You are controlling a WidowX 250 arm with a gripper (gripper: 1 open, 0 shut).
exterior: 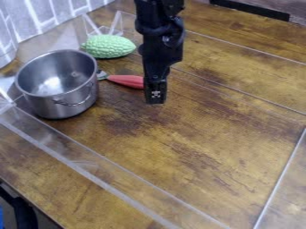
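Note:
The black gripper point(156, 88) hangs point-down above the wooden table at upper middle, over the right end of a red carrot-like toy point(124, 80), which lies just right of a steel pot point(57, 82). Whether the fingers are apart or closed, or touch the toy, is hard to tell.
A pale green bumpy toy point(110, 46) lies behind the pot. The wooden tabletop point(191, 161) is clear to the front and right. A clear plastic edge runs along the left.

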